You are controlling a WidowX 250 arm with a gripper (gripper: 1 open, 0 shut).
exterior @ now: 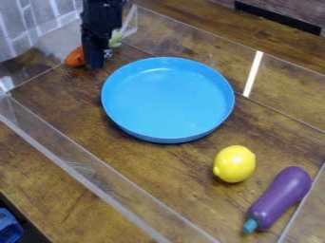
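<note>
My black gripper (97,57) reaches down at the upper left, low over the wooden table, beside an orange object (76,58) that is partly hidden behind it. A light green item (114,40) shows just behind the gripper. Whether anything is between the fingers is too small to tell. A large blue plate (168,100) lies to the right of the gripper.
A yellow lemon (234,163) and a purple eggplant (278,197) lie at the lower right. Clear walls (38,133) edge the area, with a blue object (7,226) at the lower left corner. The upper right of the table is mostly clear.
</note>
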